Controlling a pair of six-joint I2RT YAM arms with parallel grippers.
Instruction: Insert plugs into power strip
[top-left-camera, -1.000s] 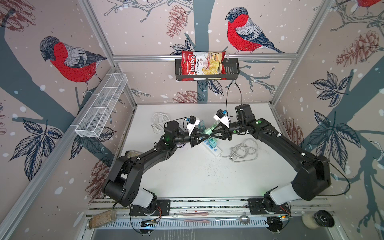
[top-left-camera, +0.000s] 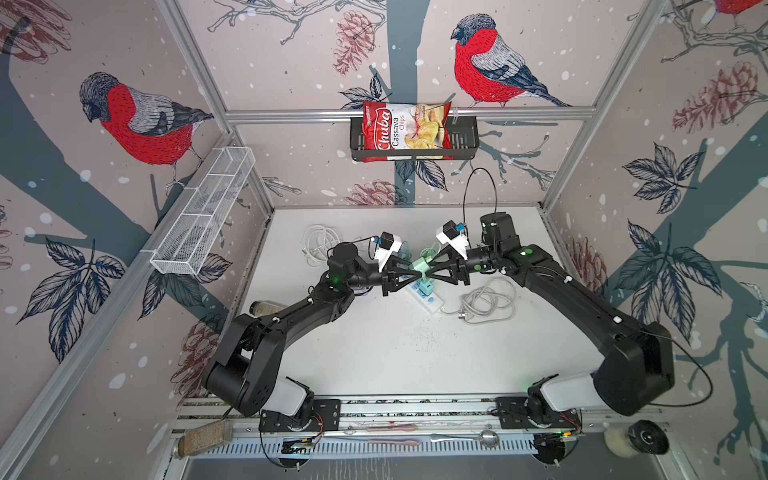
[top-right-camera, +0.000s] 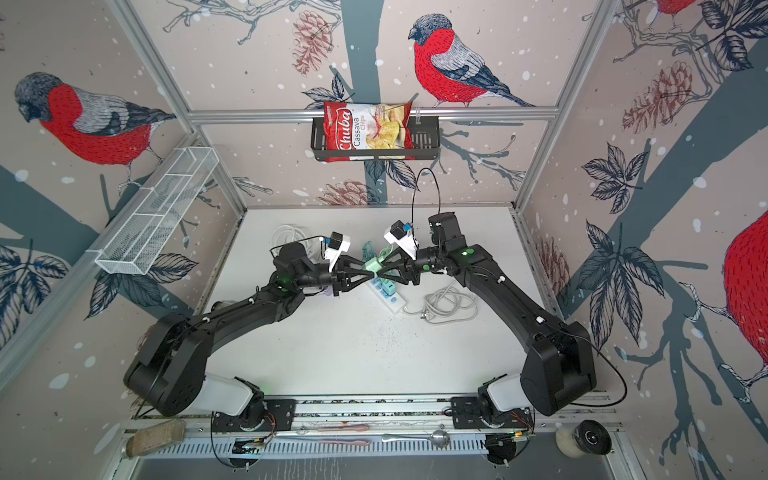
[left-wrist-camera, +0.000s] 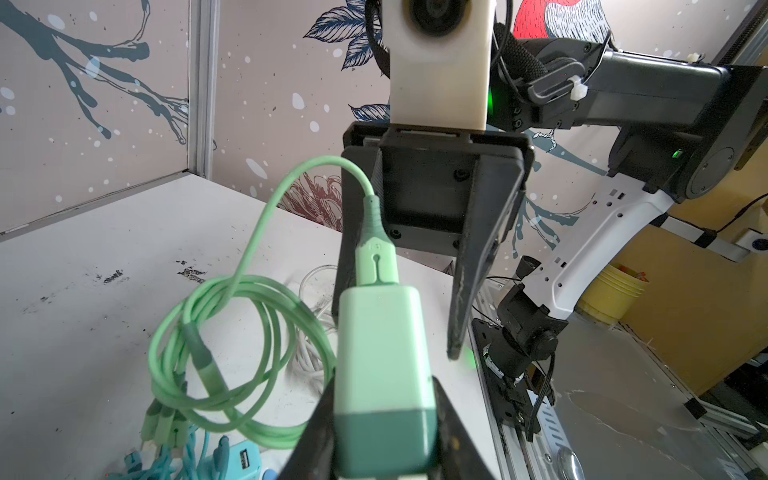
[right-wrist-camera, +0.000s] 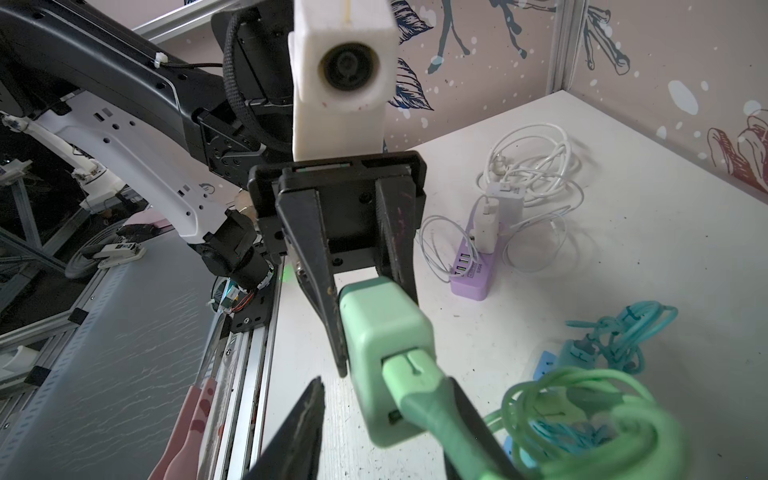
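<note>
A mint-green charger block (left-wrist-camera: 380, 376) hangs above the table, and my left gripper is shut on its sides. A green cable plug (left-wrist-camera: 376, 260) sits at its end, and the cable bundles into a coil (left-wrist-camera: 248, 360) below. My right gripper faces it from the right, its fingers parted on either side of the plug and cable, apparently not clamped. Below lies a white and blue power strip (top-left-camera: 426, 299), partly hidden by arms and cable, with cyan plugs (right-wrist-camera: 577, 353) on it. What the charger's far end looks like is hidden.
A purple power strip (right-wrist-camera: 473, 276) with white plugs and a white cable (right-wrist-camera: 528, 148) lies behind the left arm. A coiled white cable (top-left-camera: 489, 301) rests right of the blue strip. The front half of the table (top-left-camera: 416, 360) is clear.
My right gripper drew back to the right. My left arm has barely moved.
</note>
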